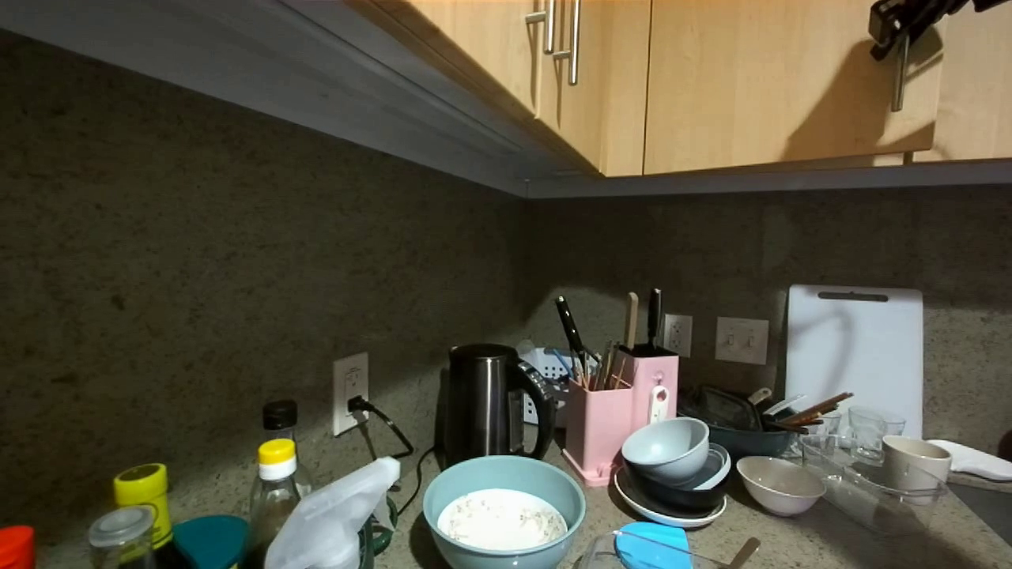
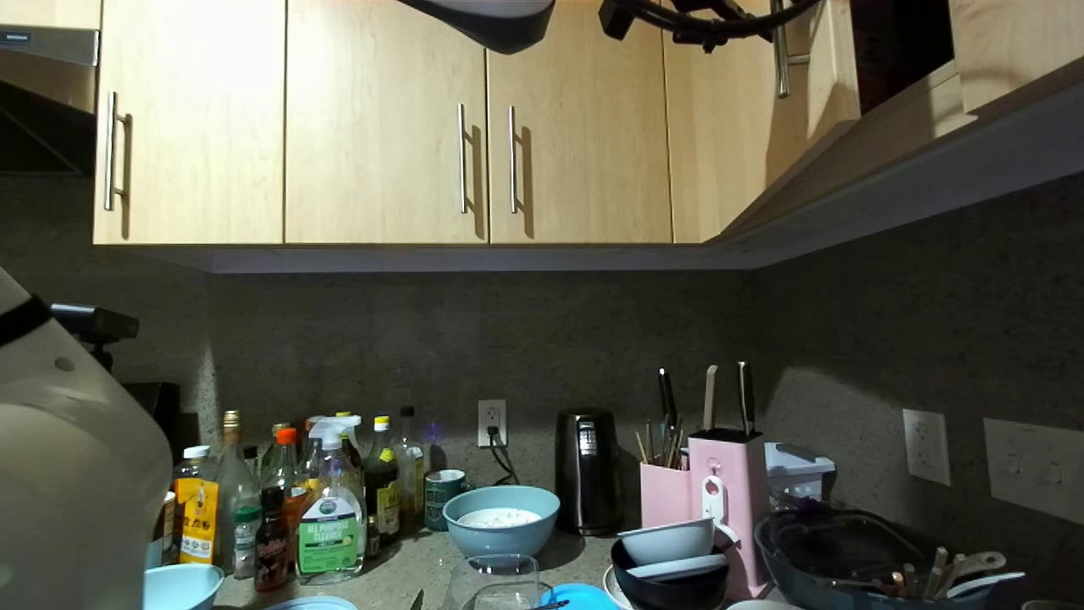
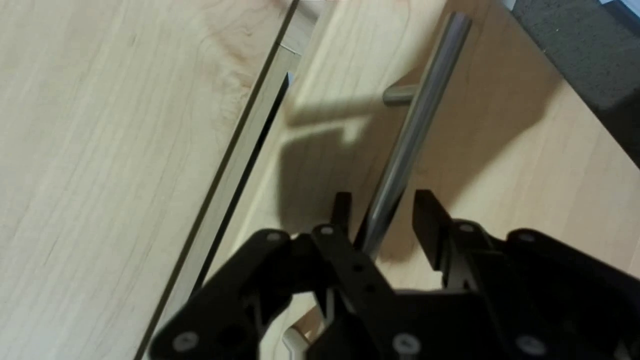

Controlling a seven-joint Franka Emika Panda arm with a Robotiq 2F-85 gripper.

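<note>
The metal bar handle runs diagonally across a light wood cabinet door in the wrist view. My gripper is open around the handle's upper part, one dark fingertip on each side and a visible gap between the bar and either finger. That door stands ajar: exterior view 2 shows the dark cabinet interior beside the door's edge. Exterior view 1 has the gripper at the top right, over the upper part of the handle. The arm is mostly out of frame there.
A neighbouring cabinet door lies alongside, separated by a narrow gap. Below, the counter holds a kettle, a pink knife block, stacked bowls and several bottles. Open air separates these from the cabinets.
</note>
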